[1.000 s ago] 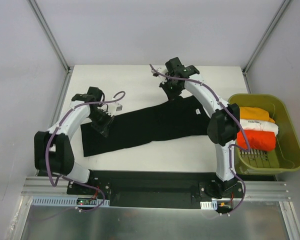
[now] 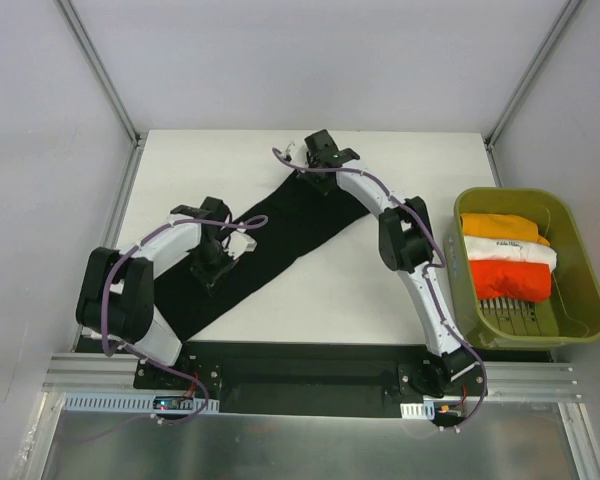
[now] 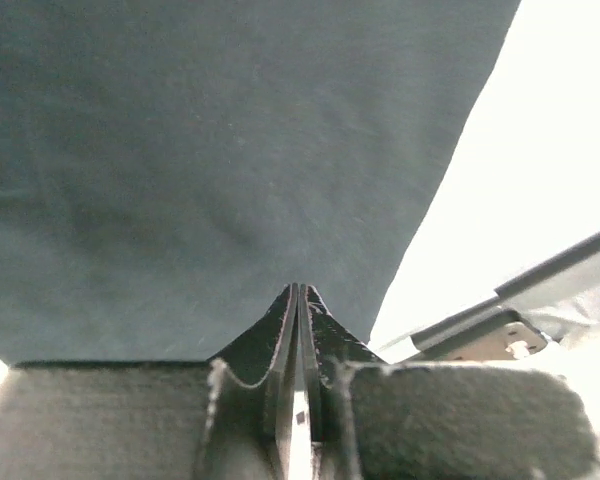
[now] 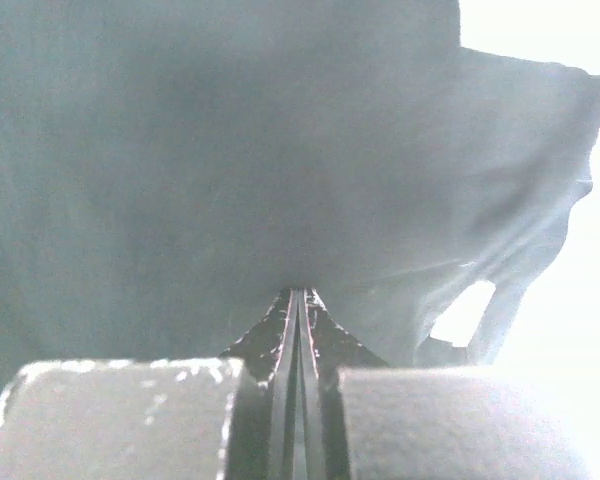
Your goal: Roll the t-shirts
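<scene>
A black t-shirt (image 2: 270,240) lies flat on the white table, slanting from the front left up to the back right. Over its front-left part is my left gripper (image 2: 212,288), its fingertips down at the cloth. My right gripper (image 2: 325,190) is low over the shirt's far end. Dark fabric (image 3: 230,200) fills much of the left wrist view, where the fingers are closed together. In the right wrist view the fingers are likewise together above the cloth (image 4: 240,180), near a white label (image 4: 464,313). Whether either pinches any fabric cannot be seen.
A green bin (image 2: 580,290) at the right holds an orange-yellow roll (image 2: 500,227), a white roll (image 2: 510,251) and a red-orange roll (image 2: 510,281). White table (image 2: 350,300) is bare in front of the shirt and at the back left.
The shirt has turned from nearly level to a steep slant. The right gripper moved left while the left moved down and toward the front.
</scene>
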